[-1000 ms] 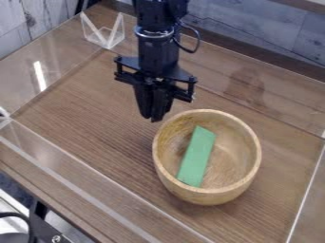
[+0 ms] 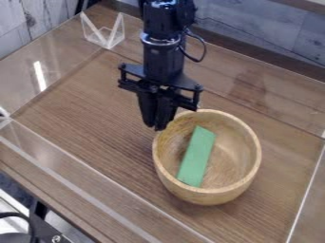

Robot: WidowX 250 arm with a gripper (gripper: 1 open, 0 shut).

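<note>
A dark robot gripper (image 2: 159, 116) hangs in the centre of the camera view, above and just behind the upper left rim of a round wooden bowl (image 2: 241, 173). A green oblong block (image 2: 197, 156) lies inside the bowl. Whether the gripper is open or shut is hard to tell at this size and angle; I see nothing clearly held in it.
The wooden table (image 2: 76, 133) is mostly clear to the left and behind the arm. A clear plastic piece sits at the left edge, a dark cable at the lower left, and a wall at the top left.
The arm and gripper have shifted very slightly since about a second ago. The bowl and green block look unchanged.
</note>
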